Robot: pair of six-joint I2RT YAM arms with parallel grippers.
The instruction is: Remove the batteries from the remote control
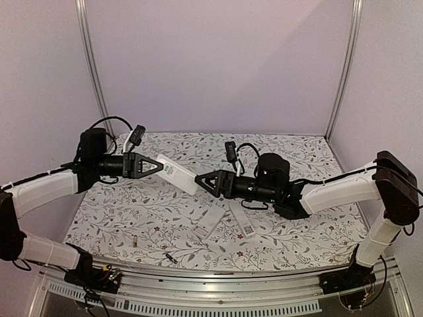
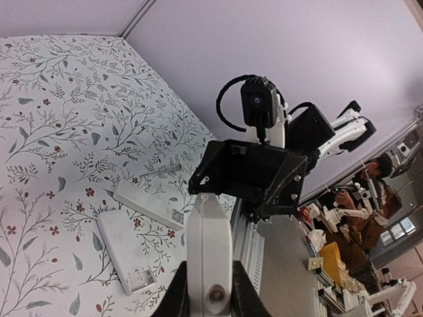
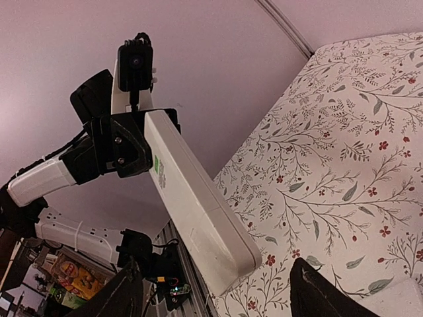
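My left gripper (image 1: 153, 168) is shut on one end of a white remote (image 1: 177, 174), holding it aloft over the table and tilted down to the right. In the left wrist view the remote (image 2: 209, 251) points away from the fingers. My right gripper (image 1: 206, 182) is part open at the remote's lower end; in the right wrist view that end (image 3: 231, 264) sits just beyond and between the fingertips, and I cannot tell whether they touch it. Two small battery-like items (image 1: 170, 257) lie on the front left of the table.
Two pale flat pieces (image 1: 209, 222) lie on the floral table (image 1: 297, 251) below my right gripper. The back of the table is clear. Walls bound the back and sides.
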